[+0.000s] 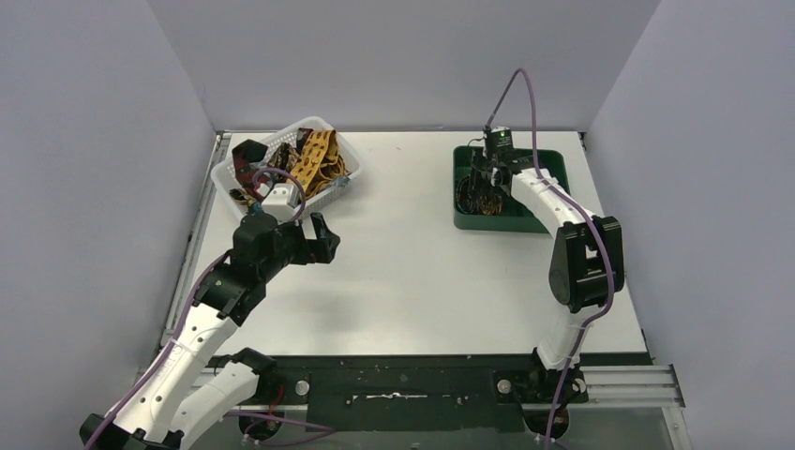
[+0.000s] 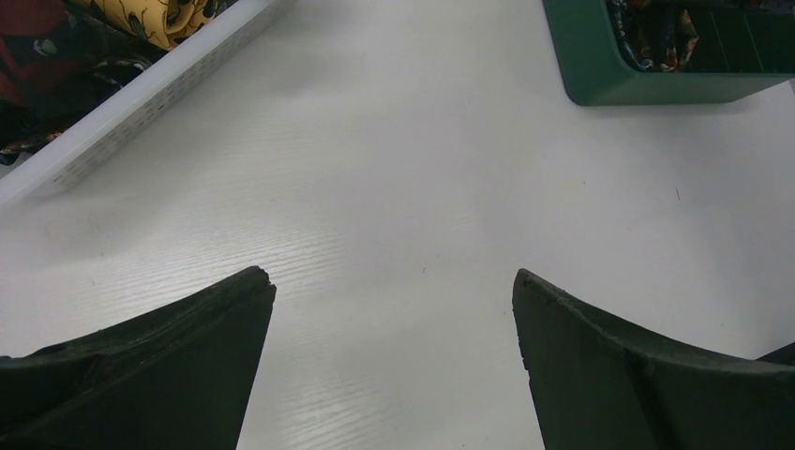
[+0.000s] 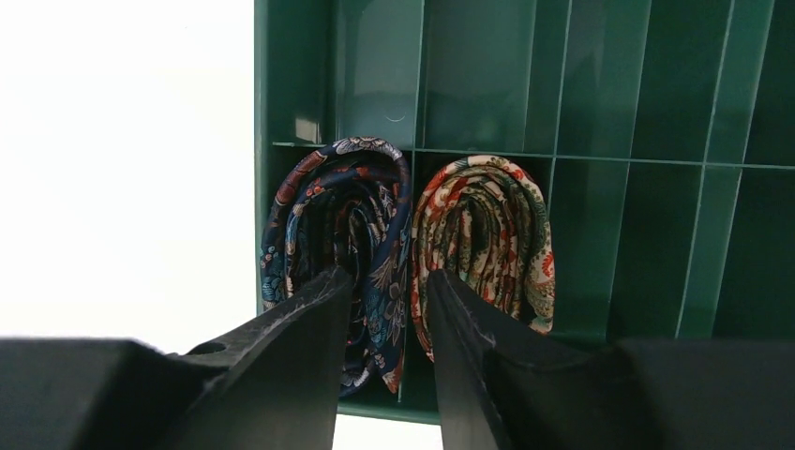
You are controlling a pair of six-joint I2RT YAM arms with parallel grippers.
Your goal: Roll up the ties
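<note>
A white basket (image 1: 218, 178) of loose patterned ties (image 1: 317, 161) stands at the back left. At the back right, a green divided box (image 1: 506, 223) holds two rolled ties side by side: a navy floral one (image 3: 384, 309) and a cream-red floral one (image 3: 483, 234). My right gripper is over these rolls, its fingers part open; whether they touch the fabric I cannot tell. My left gripper hangs open in front of the basket, with only white table between its fingers.
The middle and front of the white table (image 1: 403, 281) are clear. Grey walls enclose the sides and back. The box's other visible compartments look empty.
</note>
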